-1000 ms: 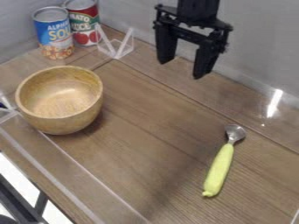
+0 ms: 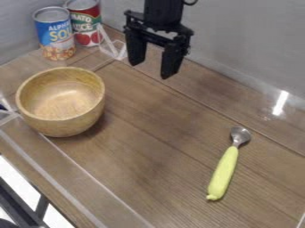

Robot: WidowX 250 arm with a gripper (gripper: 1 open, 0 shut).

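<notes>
My black gripper (image 2: 155,55) hangs over the back middle of the wooden table, its two fingers apart with nothing visible between them. Below it and to the left sits a wooden bowl (image 2: 60,111), empty. A utensil with a yellow-green handle (image 2: 222,171) and a small metal head lies at the right of the table.
An alphabet soup can (image 2: 55,36) and a red-labelled can (image 2: 85,18) stand at the back left corner against the wall. The middle of the table (image 2: 155,142) is clear. The table's edge runs along the lower left.
My gripper has moved leftward over the last second, from above the back centre toward the cans. The objects on the table are where they were.
</notes>
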